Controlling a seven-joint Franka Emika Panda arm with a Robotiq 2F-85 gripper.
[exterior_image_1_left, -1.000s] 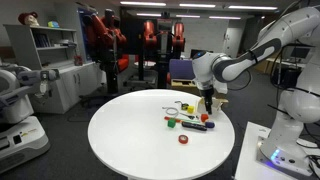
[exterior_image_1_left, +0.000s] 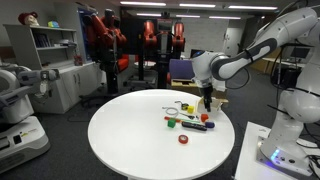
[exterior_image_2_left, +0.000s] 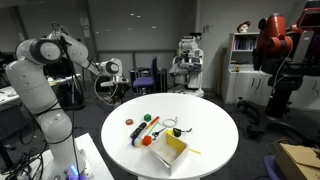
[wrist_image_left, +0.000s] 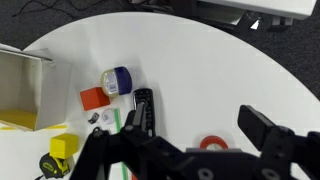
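My gripper is open above the round white table (wrist_image_left: 215, 75), its two dark fingers spread wide with nothing between them. Below the left finger lies a long black object (wrist_image_left: 146, 108), partly covered by it. A red ring-shaped item (wrist_image_left: 213, 143) is on the table between the fingers, lower in the wrist view. To the left are a dark blue cylinder (wrist_image_left: 116, 82) with a pale end, a red block (wrist_image_left: 95, 98) and a yellow block (wrist_image_left: 64, 146). From the side, the gripper (exterior_image_1_left: 208, 104) hangs clear of the tabletop.
An open pale box (exterior_image_2_left: 170, 151) stands near the table edge, left in the wrist view. A yellow-and-black object (wrist_image_left: 52, 166) lies near the yellow block. Much of the table (exterior_image_1_left: 125, 135) is bare. Chairs and shelves (exterior_image_1_left: 55, 48) stand farther off.
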